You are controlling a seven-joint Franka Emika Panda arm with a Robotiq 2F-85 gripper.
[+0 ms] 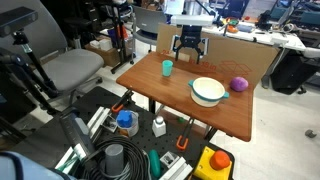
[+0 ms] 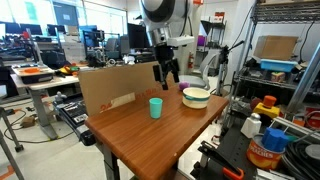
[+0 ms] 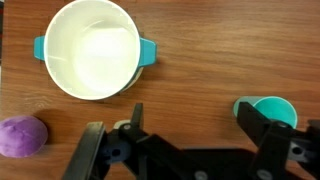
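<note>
My gripper [image 1: 189,52] hangs in the air above the far side of the wooden table, its fingers [image 3: 92,148] spread wide and nothing between them. A teal cup [image 2: 156,107] stands upright on the table; in the wrist view its round mouth shows partly behind the right finger. The white pot [image 1: 208,92] with teal handles sits to the cup's right in exterior view 1, and looks empty from above in the wrist view. Beyond it lies a purple ball-like object [image 3: 22,136], at the left edge of the wrist view. Touching none of them, the gripper stays clear of the tabletop.
A cardboard panel [image 2: 105,88] stands along the table's far edge. Bare wood [image 2: 145,140] stretches across the near part of the table. Off the near edge in exterior view 1 are a black bench with bottles, coiled cable and a yellow-red object [image 1: 213,164].
</note>
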